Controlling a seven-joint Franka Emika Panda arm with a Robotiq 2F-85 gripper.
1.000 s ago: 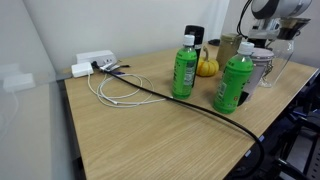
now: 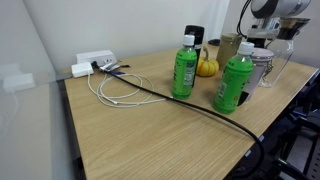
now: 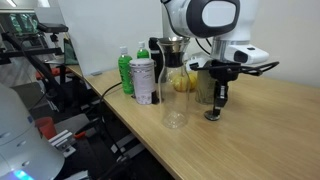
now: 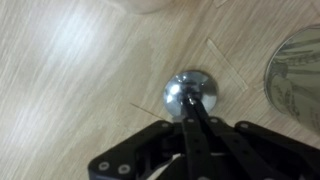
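Note:
A small shiny round metal piece [image 4: 190, 93] lies on the wooden table in the wrist view. My gripper reaches down to it, fingertips together over its near half, and looks shut. Nothing is between the fingers. From the second exterior view, the gripper [image 3: 217, 108] points down at the same metal piece [image 3: 212, 115], close to the tabletop. The first exterior view has only part of the arm [image 2: 278, 10] at the top right, with the fingertips hard to make out behind other things.
A tall clear container [image 3: 174, 104] stands beside the gripper, with a tan can [image 3: 205, 90] behind. White can [image 3: 143, 82], green bottles [image 3: 125, 70] and a small pumpkin [image 2: 207, 66] are farther off. Table front right is clear [image 3: 265, 135]. A black cable [image 2: 180, 100] crosses the table.
My gripper just missed the small round metal piece on the table, and its fingers closed on nothing.

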